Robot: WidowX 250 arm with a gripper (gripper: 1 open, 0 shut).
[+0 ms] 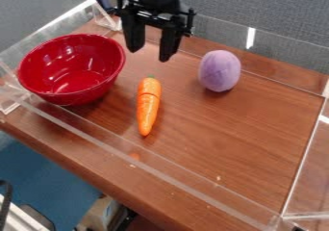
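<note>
My black gripper (152,40) hangs at the top centre, above the back of the wooden table, with its two fingers spread wide and nothing between them. A red bowl (71,76) stands at the left. An orange toy carrot (148,107) lies in the middle, below the gripper in the view and right of the bowl. A purple plush ball (218,71) sits at the back right, apart from the gripper.
Clear plastic walls edge the wooden table (232,148) on the sides. The right and front of the tabletop are otherwise bare. Grey panels stand behind.
</note>
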